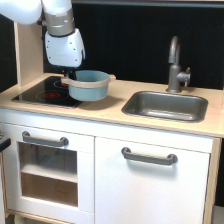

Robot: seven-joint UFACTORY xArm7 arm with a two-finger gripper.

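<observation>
A grey-blue pot (92,90) with light tan handles is at the right edge of the black stovetop (42,93), and it looks raised a little above the counter. My gripper (68,74) comes down from the upper left, its dark fingers at the pot's left rim and handle. It appears shut on the pot there; the small size of the view hides the exact contact.
A metal sink (165,104) with a dark tap (176,72) is set into the right of the wooden counter (118,101). Bare counter lies between pot and sink. Below are white cabinet doors (150,185) with grey handles.
</observation>
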